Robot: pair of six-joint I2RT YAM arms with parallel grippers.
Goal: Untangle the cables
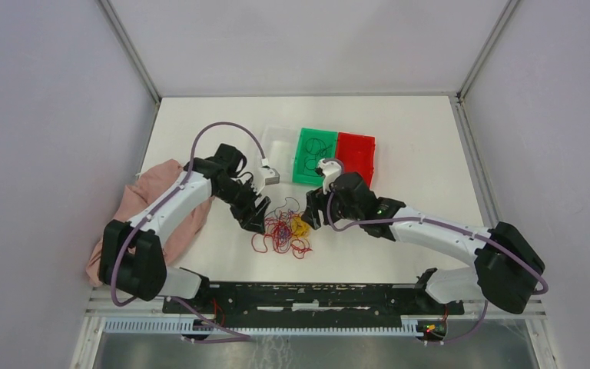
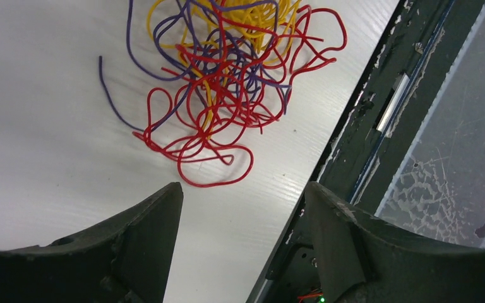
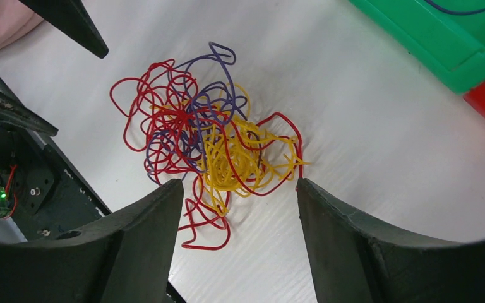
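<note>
A tangle of red, yellow and purple cables (image 1: 280, 233) lies on the white table between my two grippers. In the left wrist view the red cable (image 2: 216, 184) loops toward the fingers, and a purple end (image 2: 104, 82) sticks out to one side. My left gripper is open at the tangle's left, nothing between its fingers. Over the yellow cable (image 3: 240, 161) side, my right gripper stands open too, holding nothing. A purple loop (image 3: 223, 53) reaches out at the tangle's far side in the right wrist view.
Behind the tangle stand a white bin (image 1: 280, 138), a green bin (image 1: 299, 165) with a dark cable (image 1: 317, 146) in it, and a red bin (image 1: 361, 154). Pink cloth (image 1: 192, 223) lies at the left. The table's right side is clear.
</note>
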